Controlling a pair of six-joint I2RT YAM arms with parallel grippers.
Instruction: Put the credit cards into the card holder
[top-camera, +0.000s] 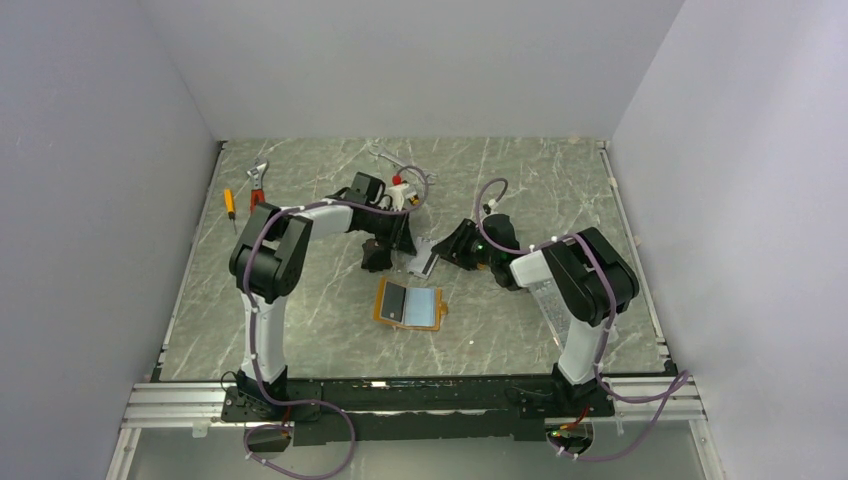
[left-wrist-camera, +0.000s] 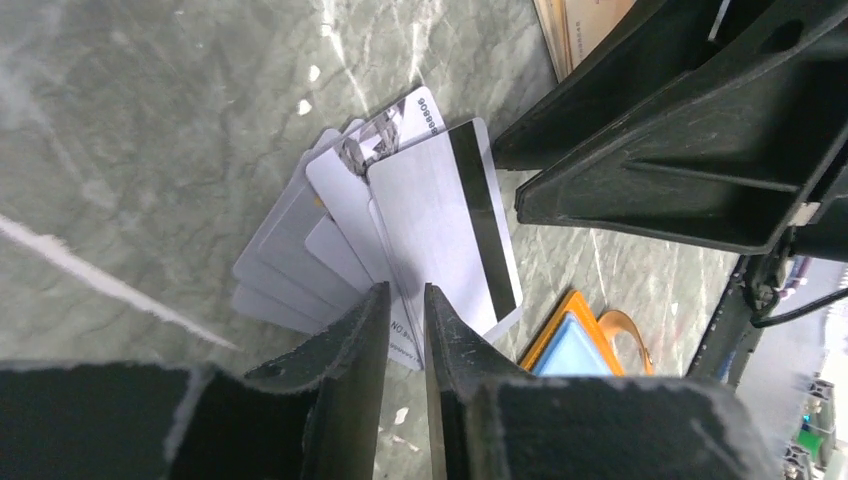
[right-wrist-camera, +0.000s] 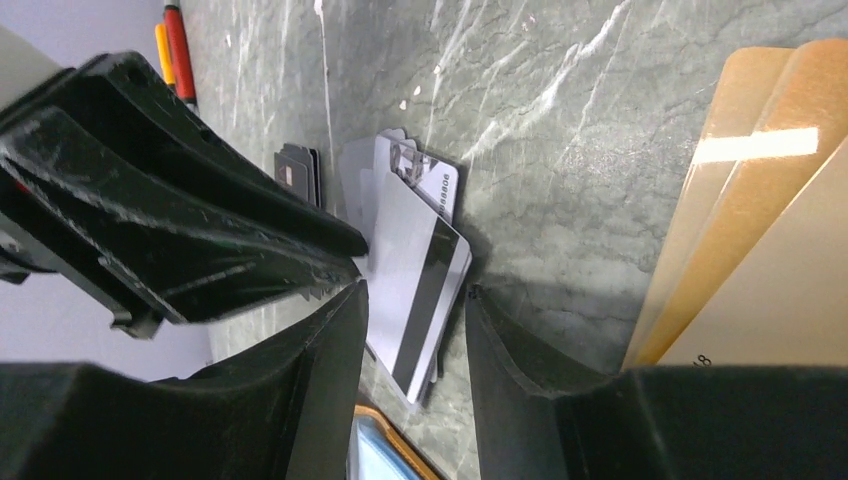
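A fanned pile of grey-white cards (top-camera: 424, 258) lies on the marble table between both grippers, topped by one with a black stripe (left-wrist-camera: 440, 230). My left gripper is part open, fingertips close together at the pile's edge; whether a card is between them is unclear. My right gripper stands open with its fingertips either side of the striped card's edge. The black card holder (top-camera: 376, 256) lies left of the cards in the top view, partly behind the left gripper in the right wrist view.
An orange-framed tray with blue panel (top-camera: 420, 307) sits below the cards. Gold-tan plastic cards (right-wrist-camera: 740, 220) lie right of the right gripper's fingertips. Tools, including a screwdriver (top-camera: 229, 201) and wrenches (top-camera: 385, 155), lie along the left and back.
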